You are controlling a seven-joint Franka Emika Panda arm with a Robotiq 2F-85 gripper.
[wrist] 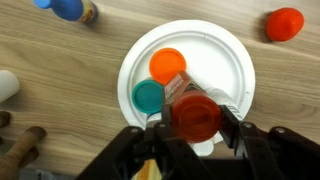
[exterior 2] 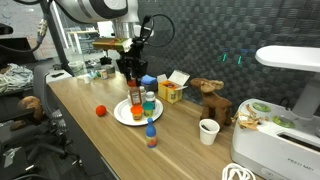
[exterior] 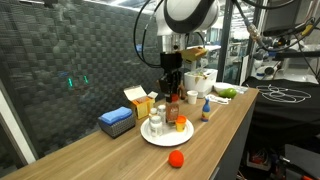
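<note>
My gripper points down over the plate, shut on a bottle with an orange-red cap [wrist: 197, 117]. The bottle's brownish body [exterior: 172, 112] shows below the fingers in exterior view 1. Whether its base touches the plate cannot be told. The round white plate [wrist: 140, 60] also carries an orange cup [exterior: 181, 124], a teal-lidded jar [wrist: 148, 96] and white-capped containers [exterior: 156, 127] close beside the bottle.
A red tomato-like ball [exterior: 176, 158] lies in front of the plate, and a blue bottle [exterior 2: 151, 132] stands to one side. Behind are a yellow box [exterior 2: 173, 88] and a dark grey basket with a blue cloth on top. Bare wood lies at the near left in exterior view 1.
</note>
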